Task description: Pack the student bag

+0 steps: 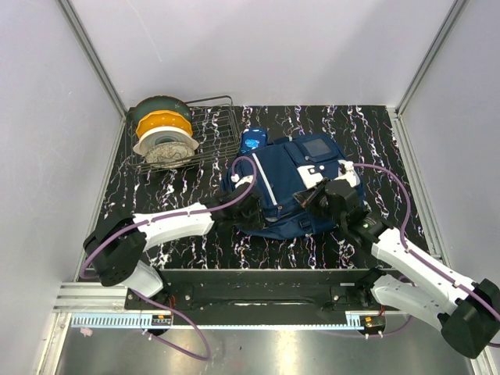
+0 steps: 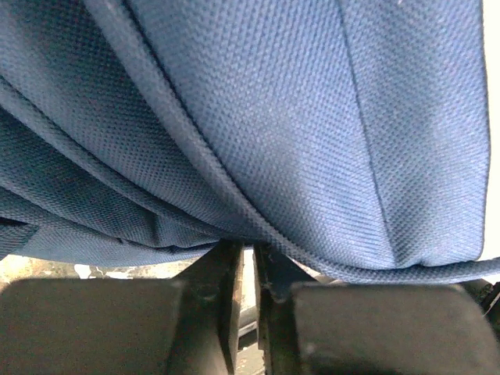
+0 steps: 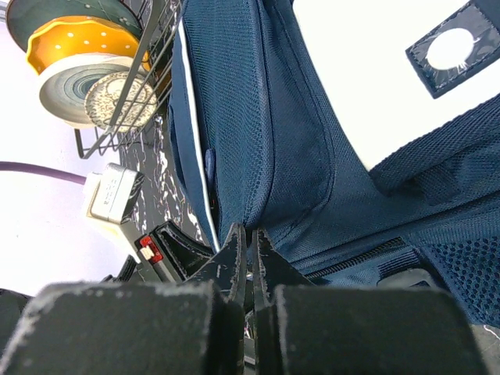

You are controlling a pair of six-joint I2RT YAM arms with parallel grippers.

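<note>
The navy student bag (image 1: 277, 168) lies on the black marbled table. My left gripper (image 1: 258, 215) is down at its near-left part; in the left wrist view its fingertips (image 2: 269, 262) sit under folds of navy fabric, a narrow gap between them, and what lies in it is hidden. My right gripper (image 1: 305, 201), shut, rests on the bag's middle; in the right wrist view its tips touch a fabric fold (image 3: 254, 187), and whether they pinch it is unclear. A white panel (image 3: 375, 70) shows on the bag.
A wire rack (image 1: 211, 133) with plates and bowls (image 1: 164, 125) stands at the back left. A small blue case (image 1: 252, 141) lies behind the bag. Table is bare right of the bag.
</note>
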